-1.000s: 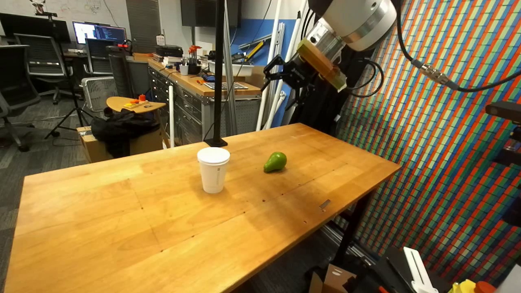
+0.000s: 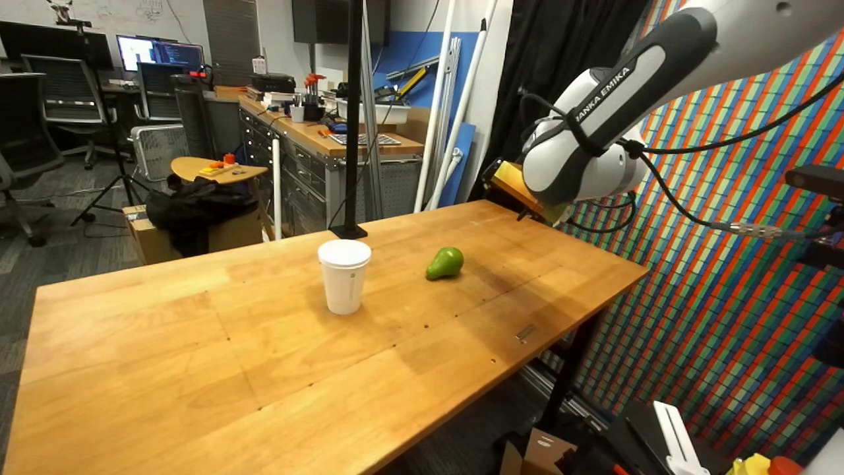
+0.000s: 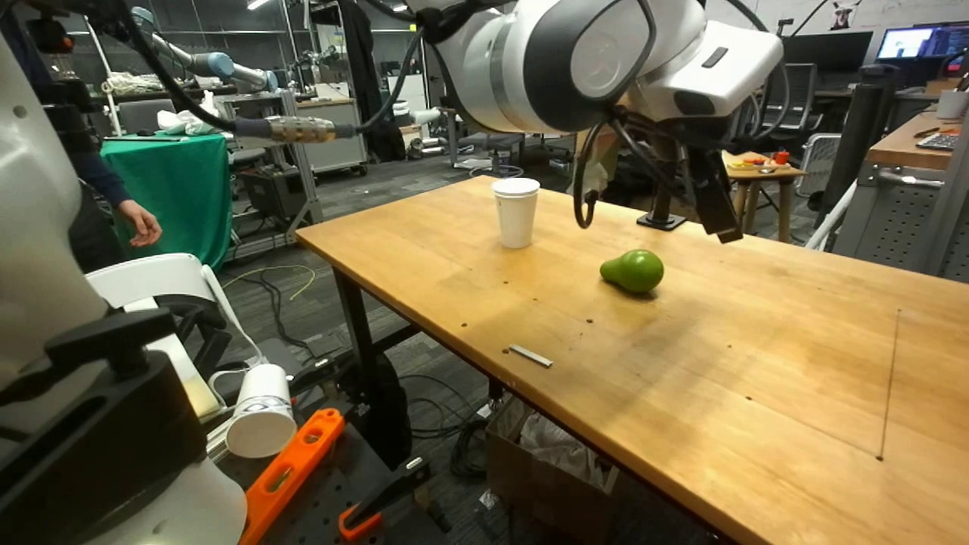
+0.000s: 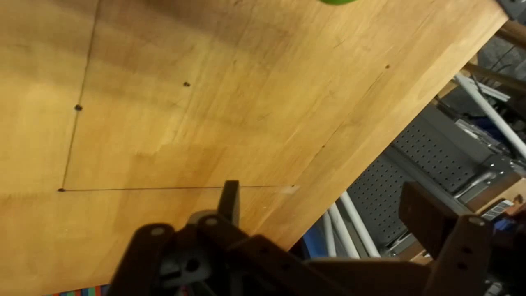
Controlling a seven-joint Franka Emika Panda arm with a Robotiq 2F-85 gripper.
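Note:
A green pear (image 2: 445, 262) lies on its side on the wooden table (image 2: 237, 348). To its left in exterior view 1 stands a white cup (image 2: 345, 278), upright and apart from it. The second exterior view shows both the pear (image 3: 633, 272) and the cup (image 3: 517, 214), with the arm overhead. Only a sliver of the pear (image 4: 337, 1) reaches the wrist view's top edge. There, my gripper is open, its fingers (image 4: 229, 203) wide apart with nothing between them, near the table's edge. In exterior view 1 the arm mostly hides it.
A black post (image 2: 353, 134) rises at the table's back edge, behind the cup. A small metal strip (image 3: 531, 355) lies near the front edge. Cables (image 3: 586, 172) hang from the arm. Much of the tabletop is bare.
In exterior view 1 the arm has come down and its wrist has turned, bringing the gripper from high above the table's far right to lower behind the arm. Pear and cup stay put.

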